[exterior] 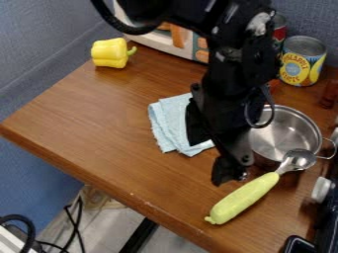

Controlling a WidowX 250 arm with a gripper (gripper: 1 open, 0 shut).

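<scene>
My black gripper [227, 168] hangs low over the table, just left of a steel pot [290, 126] and above the upper end of a long light-yellow handled utensil [240, 201]. The utensil's metal end [297, 158] rests at the pot's front. A folded pale blue cloth [171, 125] lies behind the gripper, partly hidden by it. Whether the fingers are open or shut is hard to make out in the dark shape.
A yellow pepper [110, 53] sits at the back left. A toy microwave [161, 38], cans [302, 60] and a small bottle [330, 94] stand at the back. The left tabletop [93, 119] is clear.
</scene>
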